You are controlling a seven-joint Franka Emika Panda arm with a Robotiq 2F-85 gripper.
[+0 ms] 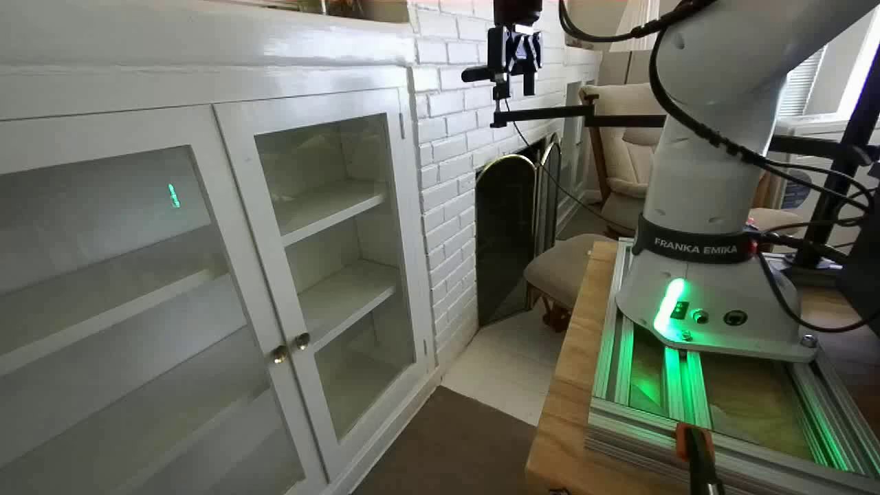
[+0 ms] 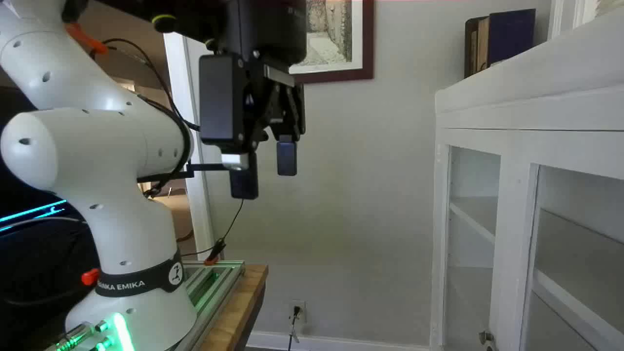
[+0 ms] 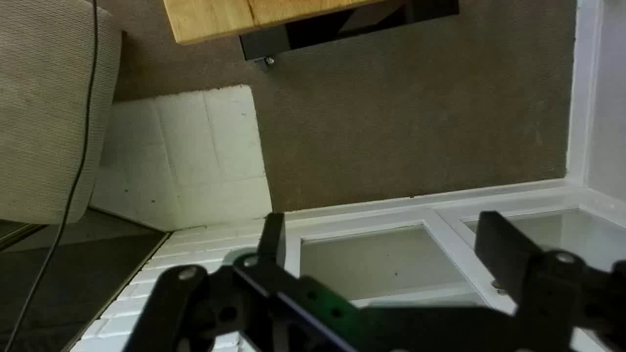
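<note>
My gripper is open, its two dark fingers wide apart with only air between them. In exterior view 1 the gripper [image 1: 515, 89] hangs high, pointing down, in front of the white brick wall and clear of the cabinet. Exterior view 2 has the same gripper [image 2: 266, 169] in front of the bare grey wall. Both glass doors of the white built-in cabinet are closed; the right door [image 1: 235, 157] and the left door [image 1: 223, 223] each carry a small brass knob, the right knob [image 1: 302, 339] beside the left knob [image 1: 278, 355]. The shelves behind the glass look empty.
A wooden table edge [image 1: 569, 363] bears the arm's base. A fireplace screen [image 1: 504, 239], a beige footstool [image 1: 569, 268] and an armchair [image 1: 631, 124] stand beyond. Brown carpet [image 3: 422, 111] lies open between table and cabinet. Books [image 2: 509, 38] sit on the ledge.
</note>
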